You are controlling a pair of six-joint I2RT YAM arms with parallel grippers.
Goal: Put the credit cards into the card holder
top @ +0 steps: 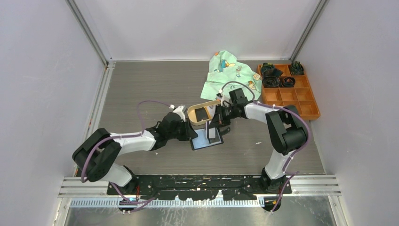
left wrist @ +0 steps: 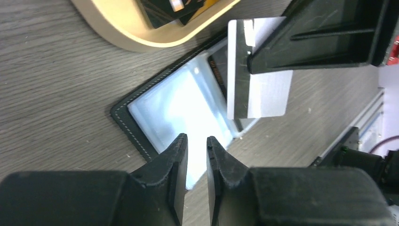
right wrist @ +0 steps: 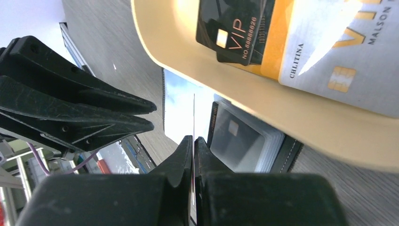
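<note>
The open card holder [top: 199,141] lies on the table, clear sleeves [left wrist: 174,110] up and black border showing. My right gripper is shut on a white card with a dark stripe, which stands edge-on in the right wrist view [right wrist: 194,113], above the holder's right half. Low at the holder's left side is my left gripper, its fingers a little apart and nothing between them. More cards, black VIP ones [right wrist: 231,29] and a silver one [right wrist: 341,52], lie in the beige oval tray [right wrist: 244,96].
The tray stands right behind the holder, close to both grippers. Further back lies a green printed cloth [top: 229,75]. An orange compartment box [top: 308,109] with dark coiled items is at the back right. The table's left side is clear.
</note>
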